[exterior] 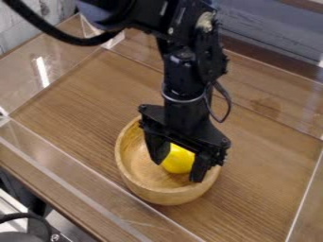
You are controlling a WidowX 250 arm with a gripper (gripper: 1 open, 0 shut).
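A round wooden bowl (pixel 168 191) sits on the wooden table near the front centre, with a yellow object (pixel 178 161) inside it. My black gripper (pixel 178 156) is lowered into the bowl, open, its two fingers either side of the yellow object, which is partly hidden by them. Whether the fingers touch it I cannot tell.
The wooden table (pixel 76 104) is clear to the left and right of the bowl. Its edges show at the left and along the back, and a black cable lies at the lower left.
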